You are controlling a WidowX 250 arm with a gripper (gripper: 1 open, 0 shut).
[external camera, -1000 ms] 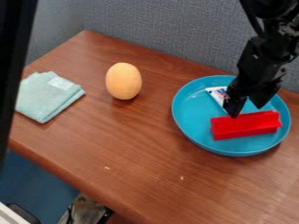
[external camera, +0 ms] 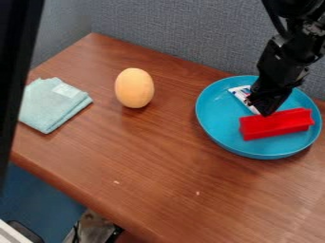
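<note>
My black gripper is low over the blue plate at the right of the table, its tips down at a white printed tube or packet behind a red block. The red block lies on the front right part of the plate. The gripper looks shut; whether anything thin is between its fingers is hidden.
A pale orange ball stands at the middle back of the wooden table, with a folded pale cloth at the left. The front of the table is clear. A grey padded wall runs behind, and a dark vertical bar crosses the left edge.
The plate, with the red block and white item on it, has shifted rightward and slightly back along with my gripper. The pale orange ball and cloth are unmoved.
</note>
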